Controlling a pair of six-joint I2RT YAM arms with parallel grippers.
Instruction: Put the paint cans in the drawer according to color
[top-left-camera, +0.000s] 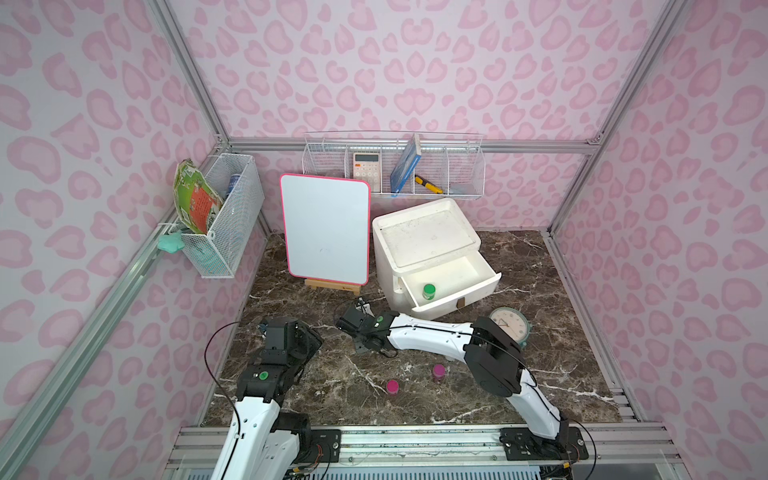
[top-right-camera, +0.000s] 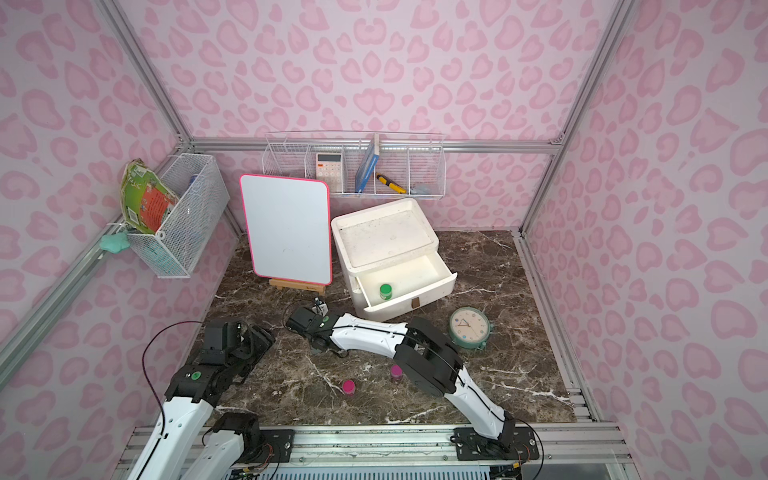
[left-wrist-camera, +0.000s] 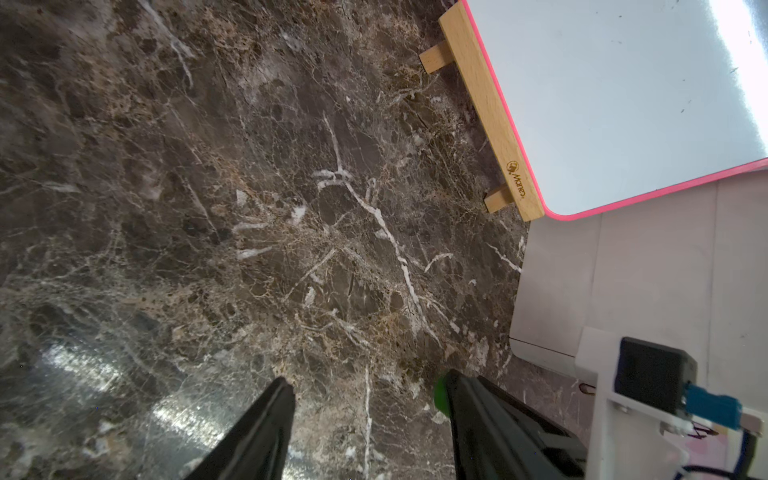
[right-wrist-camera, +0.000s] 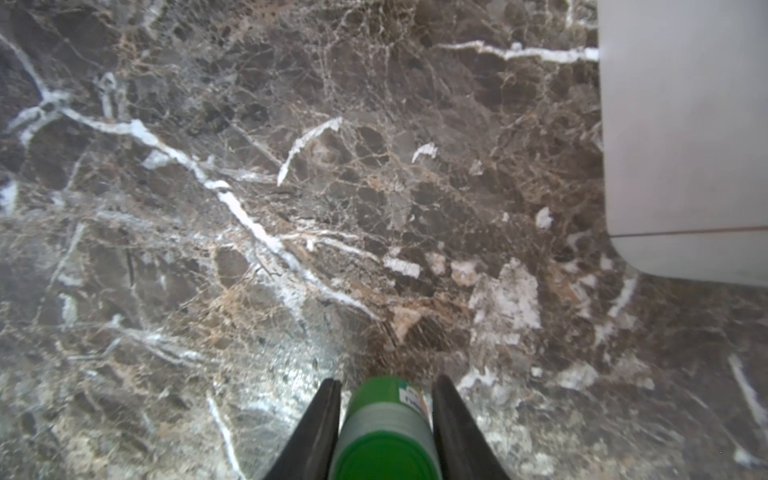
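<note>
A green-capped paint can (right-wrist-camera: 388, 420) stands between the fingers of my right gripper, which is shut on it just above the marble tabletop. Another green-capped can (top-left-camera: 429, 291) is inside the pulled-out drawer (top-left-camera: 480, 289) of the white cabinet, in its left part. Two magenta-topped cans, a left one (top-left-camera: 392, 386) and a right one (top-left-camera: 438, 370), stand on the table in front of the right arm. My left gripper is open and empty, over bare table at the left; the held can is partly hidden behind one of its fingers.
A whiteboard (top-left-camera: 325, 228) on a wooden stand is left of the cabinet (top-left-camera: 424, 232). A round clock (top-right-camera: 469, 327) lies to the right, partly behind the right arm in the top left view. Open table lies at the left and front.
</note>
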